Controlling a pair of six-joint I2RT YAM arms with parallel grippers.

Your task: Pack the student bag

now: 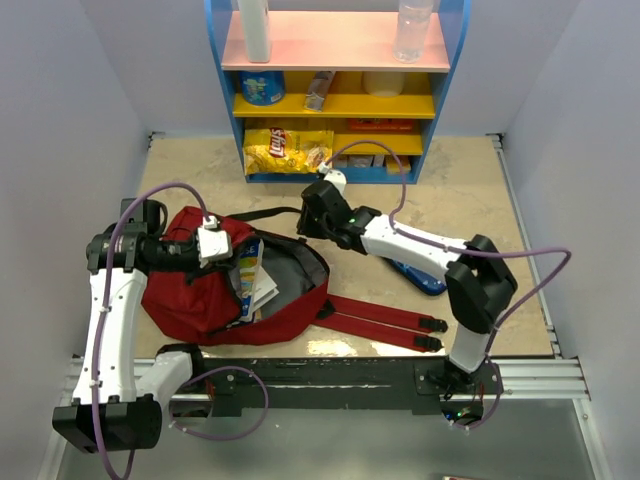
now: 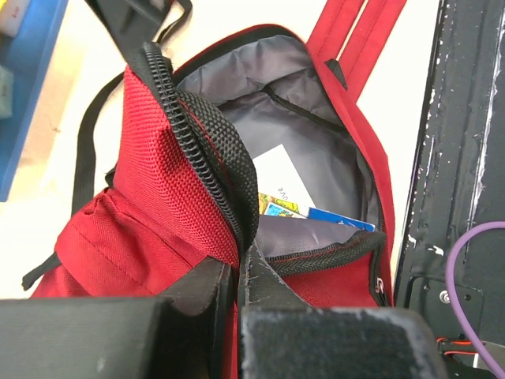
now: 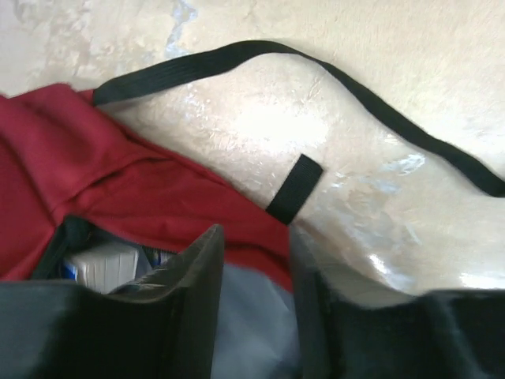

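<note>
The red bag (image 1: 292,325) lies with its mouth spread, its grey lining (image 1: 290,268) showing. Inside are a blue-and-yellow book (image 1: 249,275) and a white booklet (image 2: 278,175). My left gripper is shut on the black zip edge (image 2: 185,130) of the bag's flap. Over the far rim of the bag hovers my right gripper, its fingers apart. Part of the red rim and grey lining show behind that gap; whether the fingers touch the cloth is unclear.
On the shelf unit (image 1: 440,120) at the back stand a yellow chip bag (image 1: 288,150), a blue tub (image 1: 262,88) and a clear bottle (image 1: 412,30). A blue item (image 1: 420,278) is partly hidden under my right arm. Red straps (image 1: 385,322) stretch right; floor beyond is clear.
</note>
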